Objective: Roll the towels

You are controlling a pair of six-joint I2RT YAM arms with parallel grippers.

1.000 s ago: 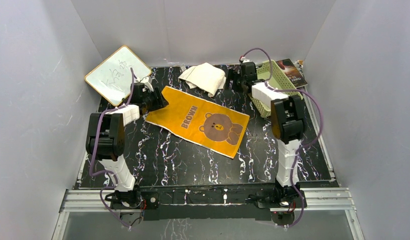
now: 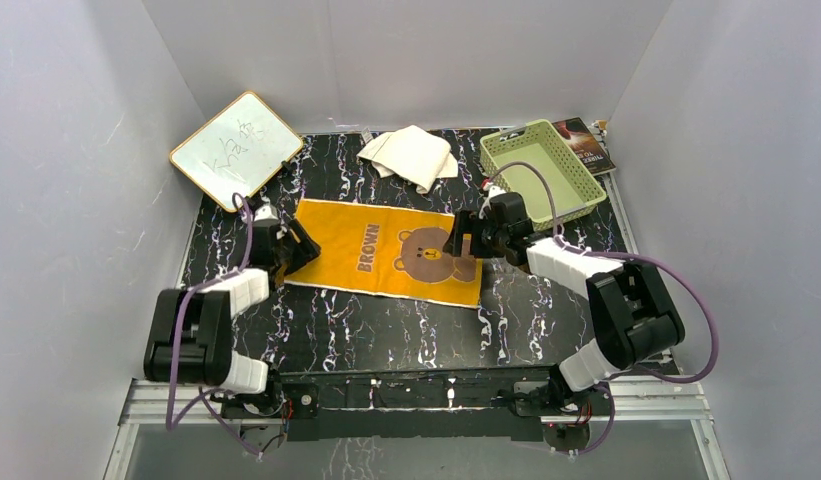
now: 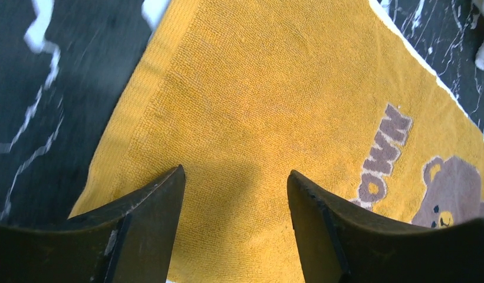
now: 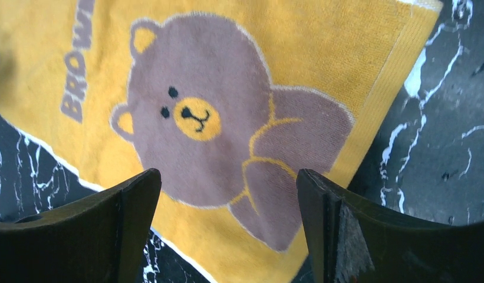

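A yellow towel (image 2: pixel 334 245) with a brown bear and the word BROWN lies spread flat on the dark marbled table, its long sides running nearly left to right. My left gripper (image 2: pixel 307 246) is over the towel's left end; in the left wrist view its fingers (image 3: pixel 151 218) are apart, with flat cloth below and no fold visible between them. Above the bear at the right end is my right gripper (image 2: pixel 456 233), its fingers (image 4: pixel 130 206) also spread, the printed cloth (image 4: pixel 192 159) lying flat beneath. Whether either fingertip touches the cloth, I cannot tell.
Folded cream towels (image 2: pixel 411 155) lie at the back middle. A green basket (image 2: pixel 586 190) stands back right, beside a dark book (image 2: pixel 583 147). The whiteboard (image 2: pixel 221 150) leans at back left. In front of the yellow towel the table (image 2: pixel 386 340) is bare.
The yellow towel has turned from a slant to nearly straight. My left gripper has come toward the front; my right has moved from beside the basket to over the towel's right end.
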